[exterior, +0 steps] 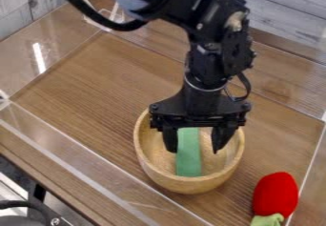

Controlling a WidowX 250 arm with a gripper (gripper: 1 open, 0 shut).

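Note:
My black gripper (196,123) stands open over a round wooden bowl (186,180), its fingers spread at the bowl's back part. A long green piece (189,159) lies in the bowl beneath and between the fingers; whether they touch it I cannot tell. A red object with a pale green end (275,194) lies on the wooden table to the right of the bowl, near the front.
The wooden table (90,96) is clear to the left and behind the bowl. A clear plastic panel runs along the table's left front, with cables beyond it at the lower left.

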